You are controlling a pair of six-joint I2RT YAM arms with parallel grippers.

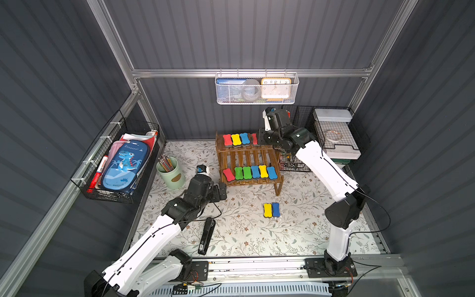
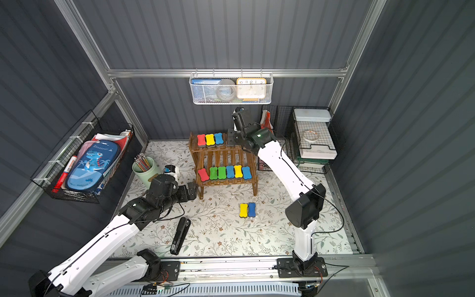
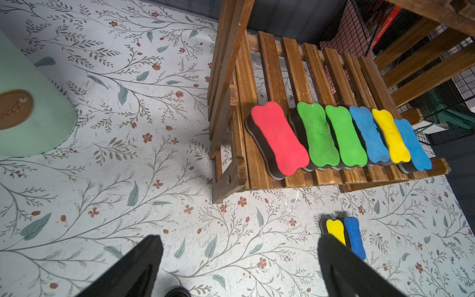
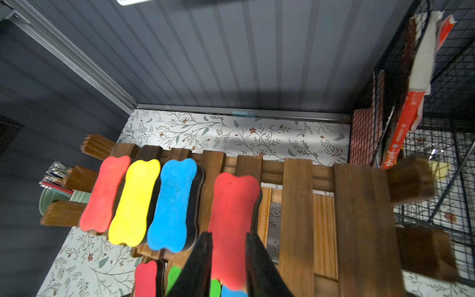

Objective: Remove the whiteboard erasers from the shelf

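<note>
My right gripper is shut on a red eraser at the shelf's upper tier, a finger against each side. Whether that eraser touches the slats is unclear. To its left on that tier lie red, yellow and blue erasers. The wooden shelf has a lower tier holding red, green, blue and yellow erasers, several in all. My left gripper stands open and empty in front of the shelf's left side. Yellow and blue erasers lie on the table.
A green pencil cup stands left of the shelf. The black stapler lies near the left arm. Wire racks fill the back right, and a white basket hangs behind. The front right table is open.
</note>
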